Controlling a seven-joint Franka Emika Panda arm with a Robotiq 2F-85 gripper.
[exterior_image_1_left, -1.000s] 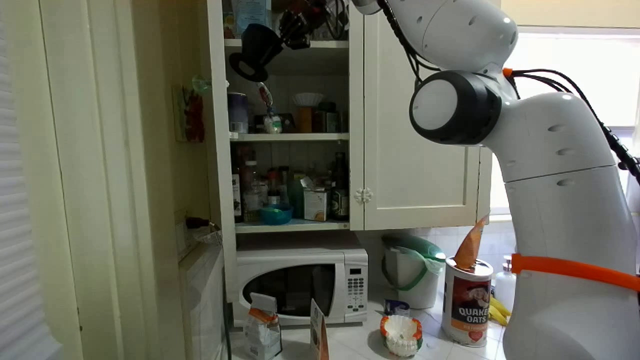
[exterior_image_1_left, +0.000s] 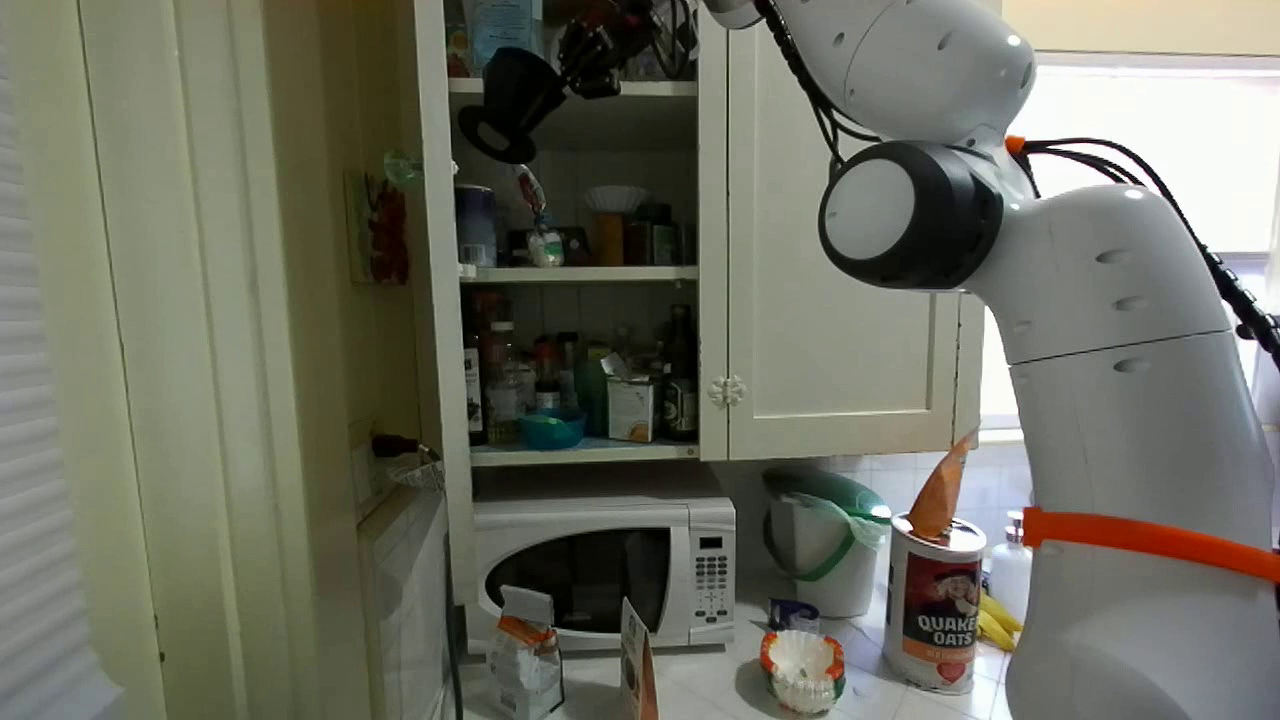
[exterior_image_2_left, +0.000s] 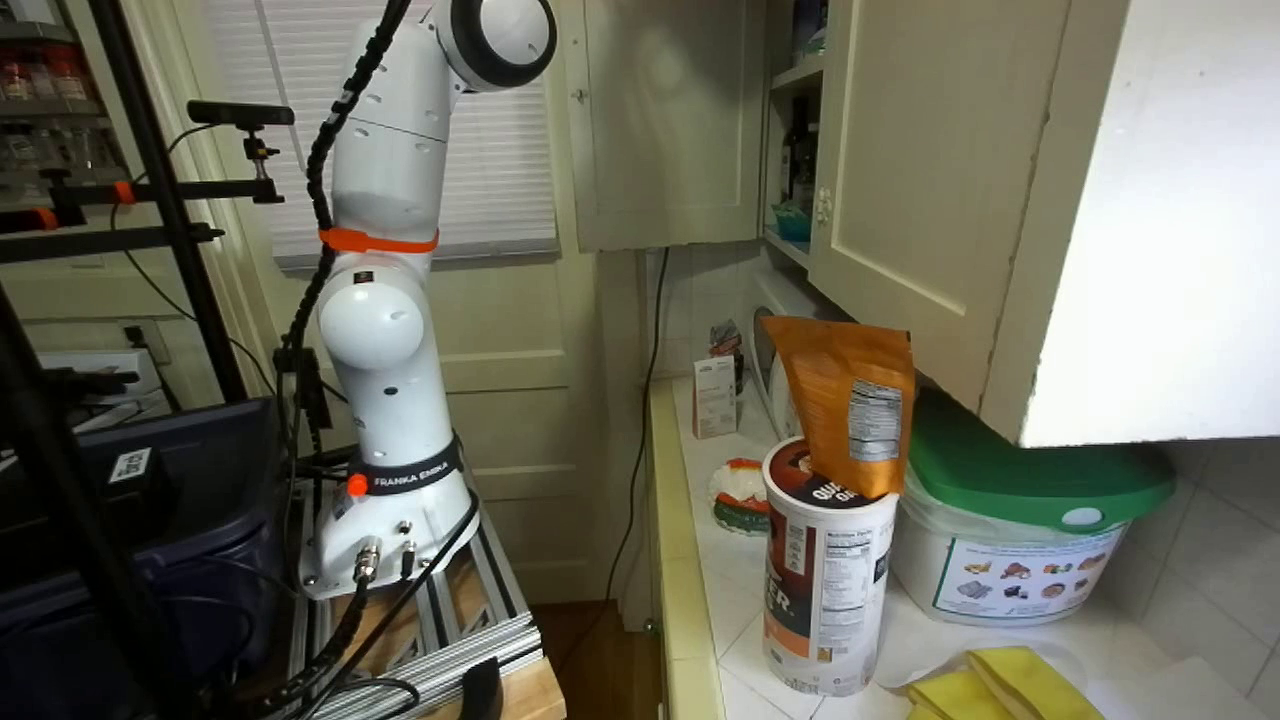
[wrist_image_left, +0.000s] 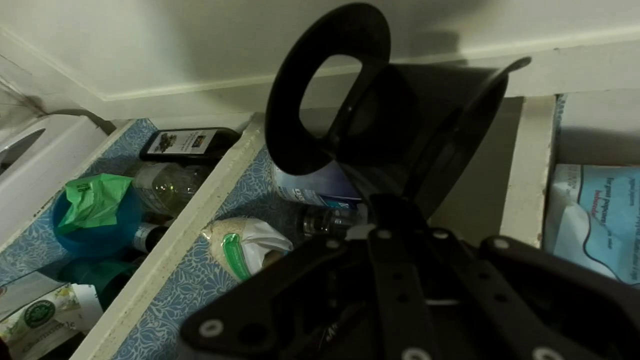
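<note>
A black cone-shaped holder with a round flange (exterior_image_1_left: 516, 106) hangs tilted in front of the open cupboard in exterior view 1. My gripper (exterior_image_1_left: 571, 82) is shut on it, at the level of the top shelf board. From the wrist, the black holder (wrist_image_left: 414, 114) fills the upper middle, its ring-like flange to the left and its open mouth to the right. The gripper's fingers (wrist_image_left: 393, 216) meet at the holder's lower end; dark on dark hides the exact contact. In exterior view 2 neither gripper nor holder shows.
The middle shelf (exterior_image_1_left: 576, 275) carries a blue canister (exterior_image_1_left: 476, 226), a small bag (exterior_image_1_left: 546, 247) and several jars. Bottles and a blue bowl (exterior_image_1_left: 553, 428) crowd the shelf below. A microwave (exterior_image_1_left: 606, 564) sits underneath. The closed cupboard door (exterior_image_1_left: 840, 240) stands right of the opening.
</note>
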